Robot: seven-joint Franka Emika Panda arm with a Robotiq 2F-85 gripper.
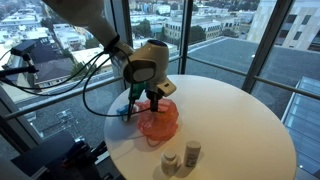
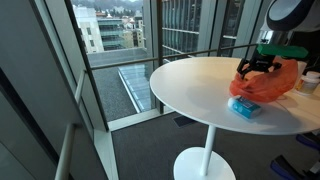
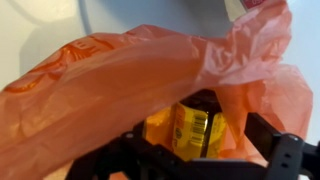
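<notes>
An orange translucent plastic bag [image 1: 158,124] lies crumpled on the white round table, below my gripper [image 1: 153,98]. Seen from the other side, the bag [image 2: 268,80] rises around my fingertips. In the wrist view a dark bottle or jar with a yellow label [image 3: 197,128] shows inside the bag's opening, partly covered by a fold of orange plastic. My gripper is open there, one dark finger on each side of the bottle, with no grip on it visible.
Close to the bag is a light-blue box [image 2: 244,107], near the rim of the table [image 2: 190,92]. Two small containers, a whitish one [image 1: 169,162] and a grey one [image 1: 192,153], stand toward the front. Much of the table's right side is clear.
</notes>
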